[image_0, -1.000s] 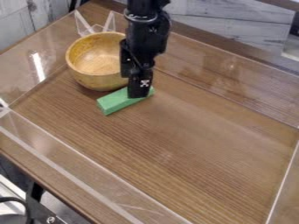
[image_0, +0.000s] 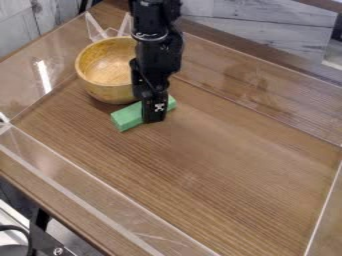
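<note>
A green block (image_0: 130, 117) lies on the wooden table, in front of a large yellow bowl (image_0: 103, 68). My black gripper (image_0: 151, 106) is lowered over the block's right part, its open fingers hiding some of it; whether they touch the block is unclear. The arm comes down from the top, covering the bowl's right edge.
The table (image_0: 201, 180) is bare in the front and on the right. Its raised edges run along the back and right side. A dark cable (image_0: 14, 230) shows at the lower left corner.
My gripper has moved slightly down in the view, lower over the green block. The block and the bowl look unmoved.
</note>
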